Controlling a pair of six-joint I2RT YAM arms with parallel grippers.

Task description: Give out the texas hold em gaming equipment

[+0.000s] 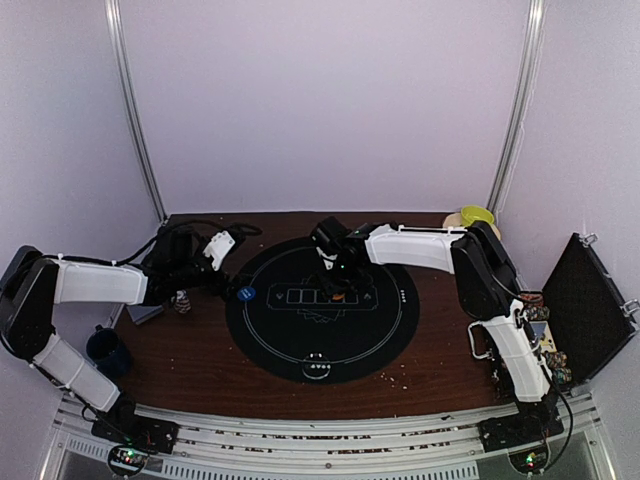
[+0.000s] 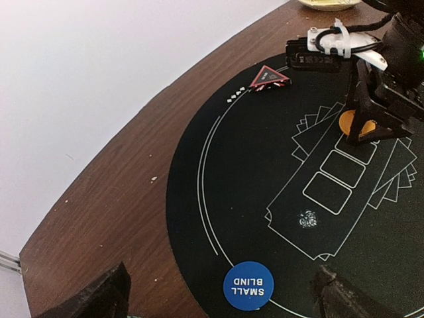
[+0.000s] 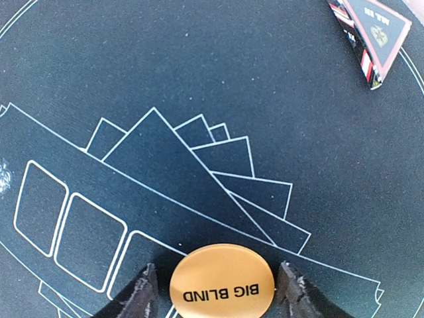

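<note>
The orange "BIG BLIND" disc (image 3: 222,283) lies on the round black mat (image 1: 280,335), near the printed card boxes. My right gripper is low over it, partly open, one fingertip at each side with a narrow gap to the disc's edges. From the left wrist view the same disc (image 2: 353,124) shows beneath the right fingers. A blue "SMALL BLIND" disc (image 2: 248,285) rests at the mat's left edge. My left gripper stands open near it, fingers wide apart and empty. A triangular "ALL IN" marker (image 2: 269,78) sits at the mat's far side.
An open black case (image 1: 590,310) stands at the right, with chips (image 1: 558,368) inside it. Yellow-green bowl (image 1: 477,214) at back right; dark blue mug (image 1: 108,351) at front left. Another marker (image 1: 316,368) lies at the mat's front. The front table is mostly clear.
</note>
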